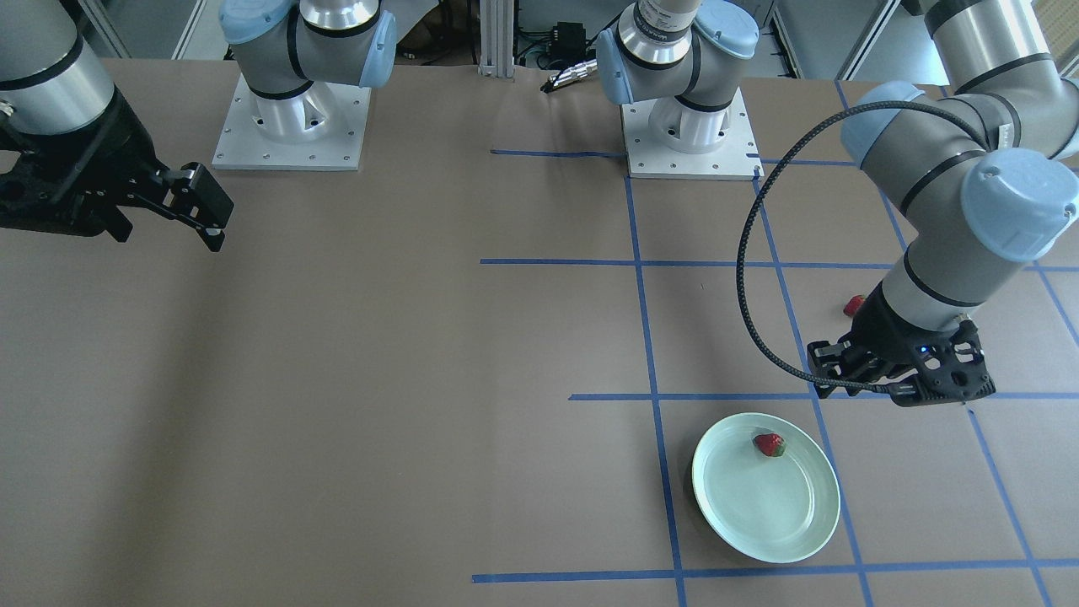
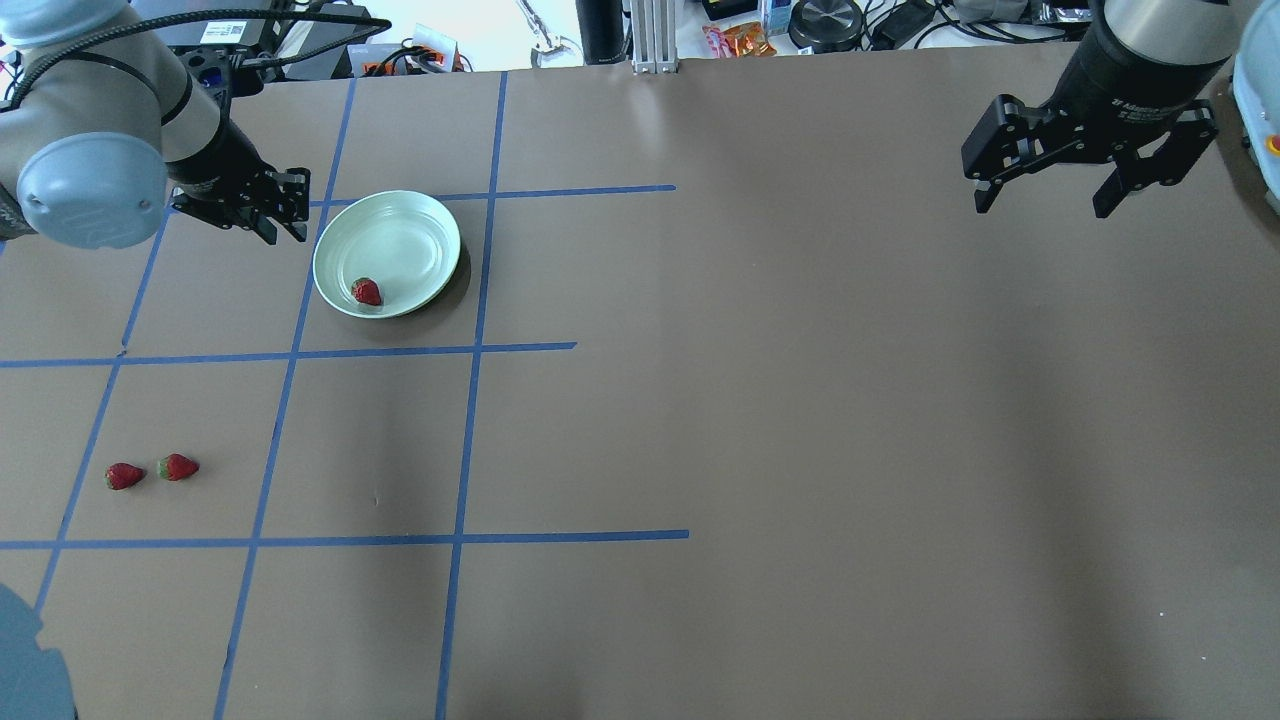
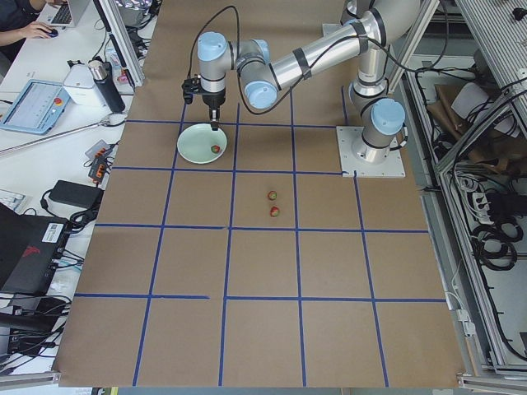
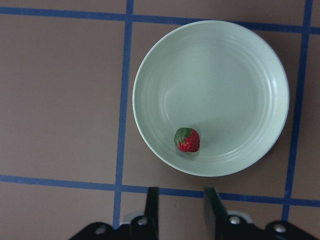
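Note:
A pale round plate (image 4: 215, 80) holds one strawberry (image 4: 187, 140) near its rim; the same plate (image 2: 408, 240) shows in the top view. My gripper hangs above the table beside the plate, its fingers open with nothing visible between them. In the top view two loose strawberries (image 2: 178, 467) lie on the taped table, away from the plate; in the front view one strawberry (image 1: 852, 305) shows, partly behind my arm.
Another black gripper (image 2: 1080, 156) hangs at the top right of the top view. Further white arm bases (image 1: 693, 142) stand at the back. The middle and right of the table (image 2: 840, 420) are bare.

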